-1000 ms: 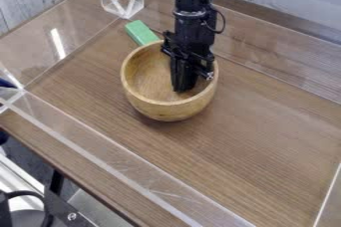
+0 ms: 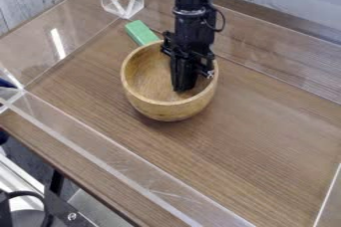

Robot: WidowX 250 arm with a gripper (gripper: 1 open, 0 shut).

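Observation:
My gripper reaches down from the top into a wide tan bowl in the middle of the table. Its fingertips are inside the bowl, near the right half, and are dark and partly hidden, so I can't tell how they stand or whether anything is between them.
A green block lies just behind the bowl to the left. A clear angular plastic object is farther back left. The wooden table is clear to the right and front. Cables show at the lower left.
The gripper has shifted very slightly; otherwise little differs.

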